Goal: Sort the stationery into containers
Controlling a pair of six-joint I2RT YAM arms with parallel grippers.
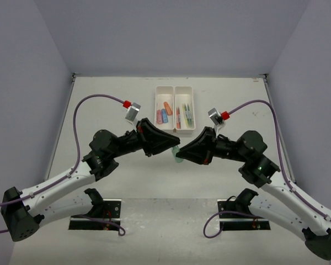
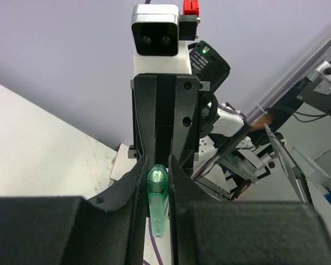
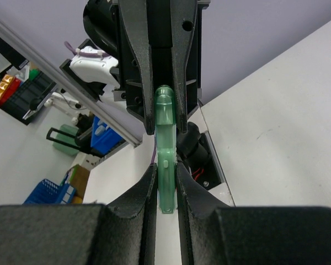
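A slim translucent green item (image 1: 177, 154) bridges the narrow space between my two grippers, above the table. My left gripper (image 1: 176, 144) comes from the left, and in the left wrist view its fingers close on the green item (image 2: 158, 201). On the lower right side, my right gripper (image 1: 182, 157) is also shut on it; in the right wrist view the green item (image 3: 165, 138) runs between both pairs of fingers. Its middle is visible from above. Farther back stand a left white bin (image 1: 164, 94) and a right white bin (image 1: 183, 94), side by side.
Pink, blue and orange pieces (image 1: 168, 109) lie in the left bin. Several thin pens (image 1: 187, 115) lie in the right bin. The white tabletop (image 1: 116, 176) is otherwise bare around the arms, with grey walls behind and at the sides.
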